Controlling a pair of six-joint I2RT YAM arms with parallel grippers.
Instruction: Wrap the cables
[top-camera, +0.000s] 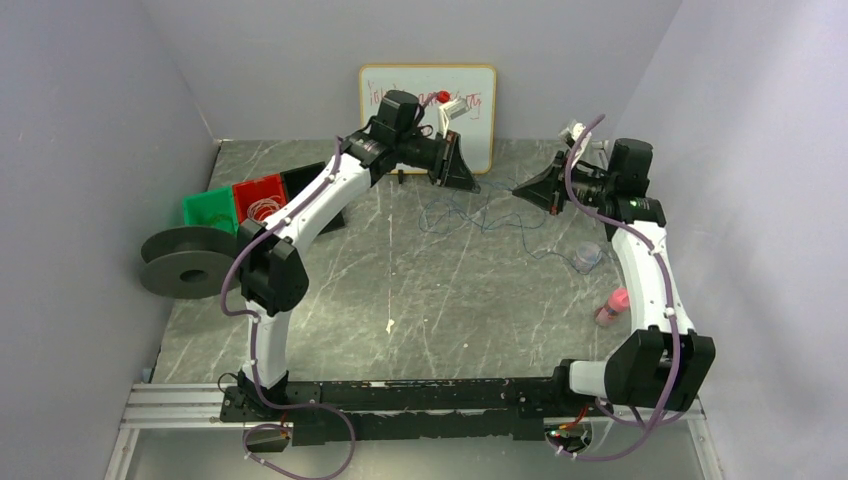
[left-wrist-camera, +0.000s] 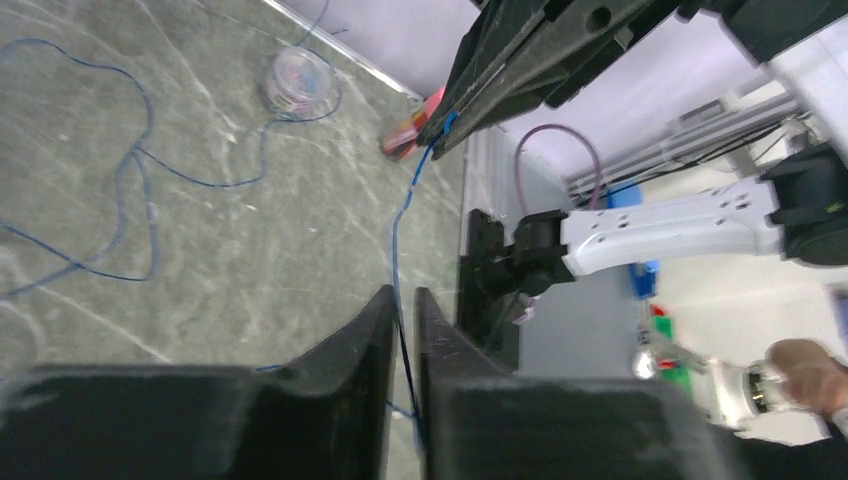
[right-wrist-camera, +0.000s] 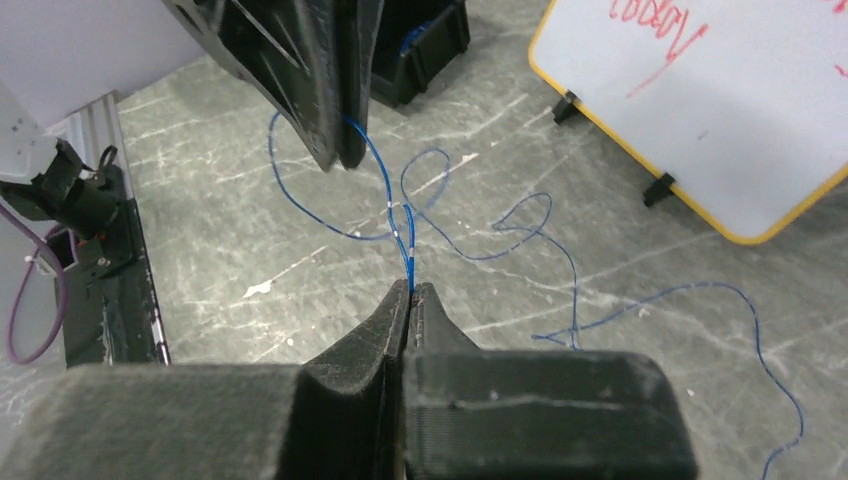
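Observation:
A thin blue cable (top-camera: 480, 222) lies in loose loops on the grey marble table, a strand rising between both grippers. My left gripper (top-camera: 462, 185) hangs above the cable near the whiteboard; in the left wrist view its blurred fingers (left-wrist-camera: 500, 420) have the strand running to them, and how far they stand apart is unclear. My right gripper (top-camera: 515, 191), facing it from the right, is shut on the blue cable (right-wrist-camera: 411, 250), which runs from its fingertips up to the left gripper.
The whiteboard (top-camera: 427, 80) stands at the back. Green (top-camera: 207, 205), red (top-camera: 255, 190) and black bins sit left, beside a large dark spool (top-camera: 175, 280). A clear container (top-camera: 587, 255) and pink bottle (top-camera: 612, 307) stand right. The front middle is clear.

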